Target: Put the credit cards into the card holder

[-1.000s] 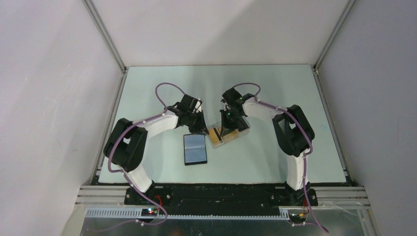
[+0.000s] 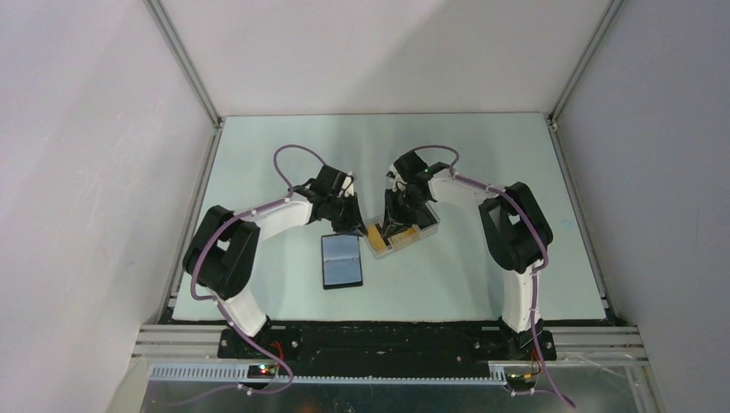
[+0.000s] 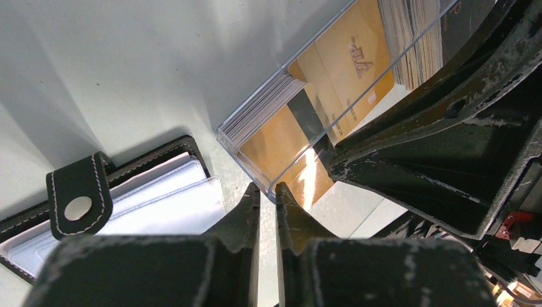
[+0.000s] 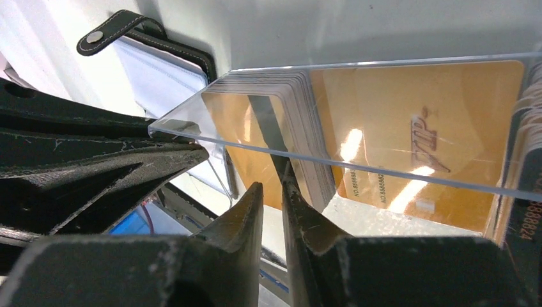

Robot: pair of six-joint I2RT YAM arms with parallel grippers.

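The open card holder, black with pale sleeves, lies left of a clear box with stacks of gold and dark credit cards. In the left wrist view, the holder has its snap strap folded up. My left gripper is shut on the near corner wall of the clear box. Over the leftmost stack of gold cards, my right gripper stands part open. One fingertip shows before the front card's face, the other at its dark stripe; whether a card lies between them cannot be told.
Another gold card faces up in the box's middle compartment, with dark cards at its far end. Both grippers crowd closely over the box. Bare white table lies to the left.
The right gripper moved slightly right. The box has shifted a little to the right; the left arm and card holder look unmoved.
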